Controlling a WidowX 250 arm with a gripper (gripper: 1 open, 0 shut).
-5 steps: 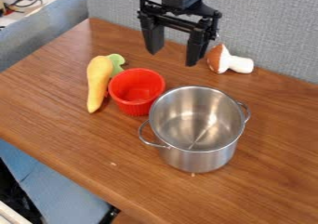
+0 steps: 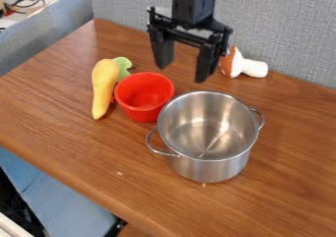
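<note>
My black gripper (image 2: 184, 52) hangs open at the top centre, above the back of the table, with nothing between its fingers. Beneath it and to the left is a red bowl (image 2: 144, 91). A yellow toy vegetable (image 2: 104, 88) with a green tip lies left of the bowl. A steel pot (image 2: 207, 146) with two handles stands right of and in front of the bowl. Behind the gripper's right finger, near the wall, lies an orange and white object (image 2: 247, 64).
The wooden table (image 2: 105, 172) is clear at the front left and on the right. A grey wall (image 2: 289, 34) runs along the back. Clutter with cables lies off the table at the top left.
My gripper has moved very slightly lower. The objects on the table have not moved.
</note>
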